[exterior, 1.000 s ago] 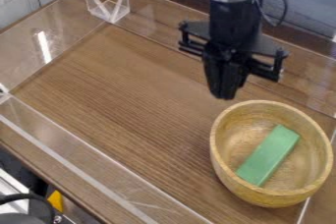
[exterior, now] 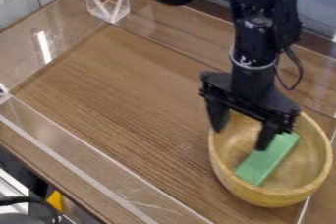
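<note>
My black gripper (exterior: 247,110) hangs open over the yellow bowl (exterior: 269,189) at the lower right, its two fingers pointing down at either side of its rim area. A green rectangular block (exterior: 268,160) lies inside the bowl, a little below the right finger, with nothing held between the fingers. Part of the bowl's back is hidden behind the gripper.
The wooden table (exterior: 105,100) is clear across the left and middle. A clear wire-like or plastic container (exterior: 105,2) stands at the back left. A small yellow and black object sits at the lower left edge.
The arm and open gripper have come down and toward the front, from above and behind the bowl to over it. The bowl and green block look unmoved.
</note>
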